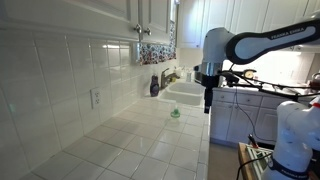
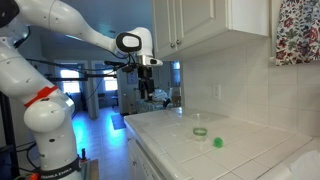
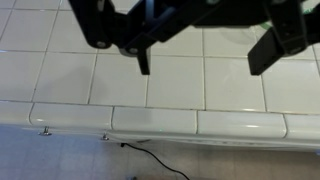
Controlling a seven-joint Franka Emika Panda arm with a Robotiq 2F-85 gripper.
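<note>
My gripper is open, its two dark fingers wide apart with only white tile showing between them. In exterior view 1 the gripper (image 1: pixel 207 108) hangs above the right edge of the tiled counter. A small green object (image 1: pixel 175 113) is on the counter to the left of it; in exterior view 2 the same green object (image 2: pixel 218 142) is near a clear round container (image 2: pixel 200 133). Both are apart from the gripper. In the wrist view, something clear and greenish shows partly behind the gripper at the upper right.
A white sink (image 1: pixel 184 92) with a faucet (image 1: pixel 168 79) and a dark bottle (image 1: pixel 154 86) lies at the counter's far end. White cabinets (image 2: pixel 215 30) overhang the counter. Most of the tiled counter (image 1: pixel 125 140) is bare. A dark cable (image 3: pixel 155 156) lies below its front edge.
</note>
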